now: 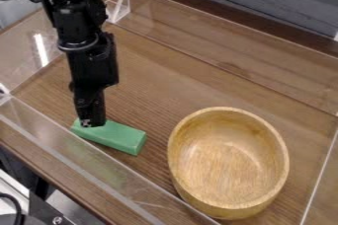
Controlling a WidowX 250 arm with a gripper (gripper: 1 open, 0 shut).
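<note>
A black gripper reaches down from the upper left, its tip just above the left end of a green block lying on the wooden table. The gripper looks shut, and I see nothing held between its fingers. Whether the tip touches the block I cannot tell.
A round tan bowl stands to the right of the green block. The wooden table is bare behind it and in the middle. Clear edging runs along the near left side, with a dark cable at the lower left corner.
</note>
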